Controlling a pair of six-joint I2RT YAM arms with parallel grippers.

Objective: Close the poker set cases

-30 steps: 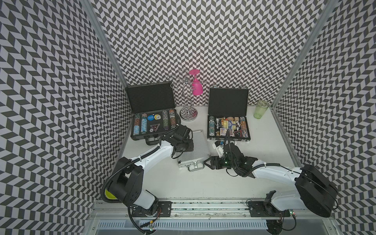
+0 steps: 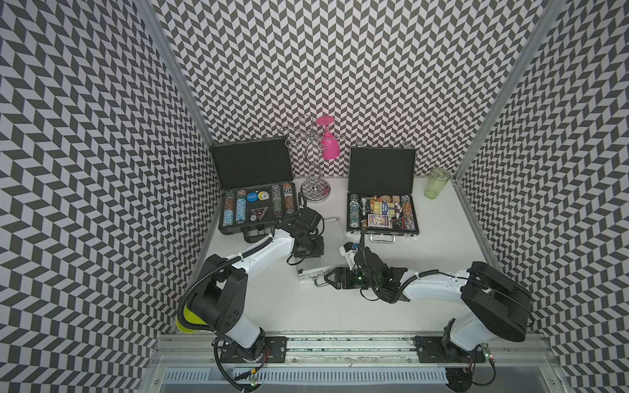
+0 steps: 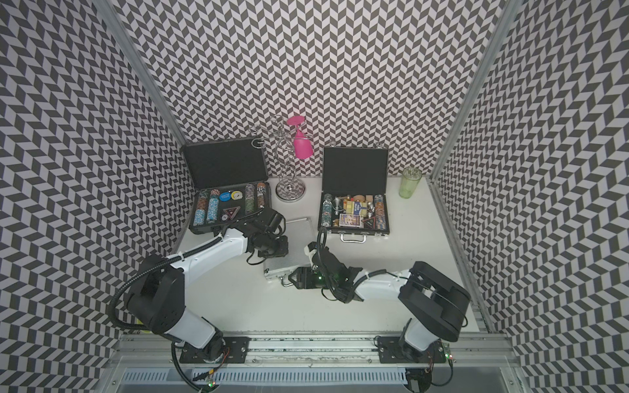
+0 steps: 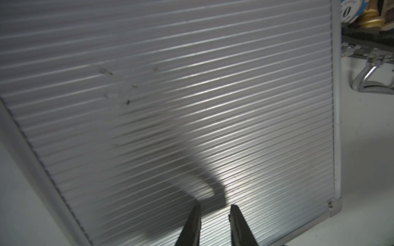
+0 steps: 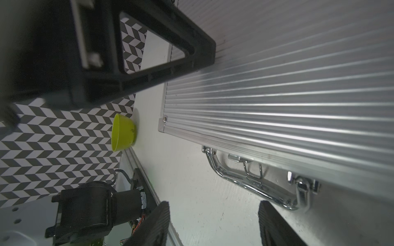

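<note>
A silver ribbed case (image 2: 335,237) lies with its lid down at the table's centre. Over its lid, my left gripper points down; its fingers stand close together, with only lid showing through the narrow gap. In the right wrist view a black finger (image 5: 201,53) of the left gripper reaches the lid. My right gripper is open and empty near the case's front edge, by the metal handle (image 5: 254,187) and a latch (image 5: 252,170). Two black cases stand open behind: the left case (image 2: 252,163) and the right case (image 2: 381,171), both showing chips.
A chrome stand (image 2: 315,190) with a pink goblet (image 2: 330,145) rises between the open cases. At the back right is a green glass (image 2: 436,183). A yellow-green bowl (image 5: 123,132) sits front left. The front table strip is otherwise clear.
My right gripper has moved left along the silver case's front edge to its handle. The left gripper has stayed nearly in place over the lid, while its arm shifted slightly.
</note>
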